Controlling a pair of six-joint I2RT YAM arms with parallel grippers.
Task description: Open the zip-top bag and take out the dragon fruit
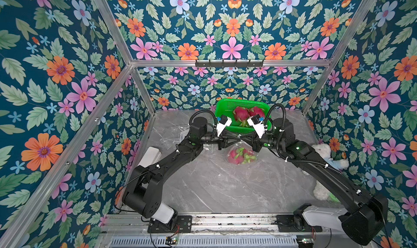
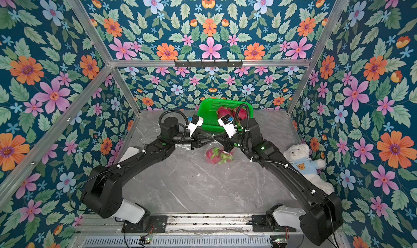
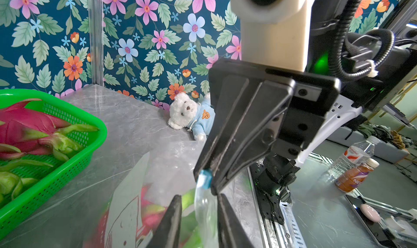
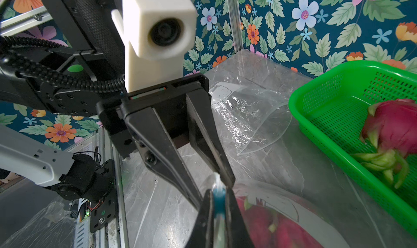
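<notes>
The clear zip top bag [image 1: 243, 155], with red and green dragon fruit [image 2: 214, 155] inside, is in the middle of the table beneath both grippers. My right gripper is shut on the bag's top edge, where a bit of blue shows between its fingertips. Facing it closely, my left gripper stands open, its fingers on either side of the bag's narrow top edge. How far the bag's mouth is open cannot be told.
Behind the grippers is a green basket [image 1: 224, 107] holding dragon fruits. An empty clear bag [image 4: 252, 113] lies flat to the left of it. At the right side is a white teddy bear [image 2: 299, 152], and the front of the table is clear.
</notes>
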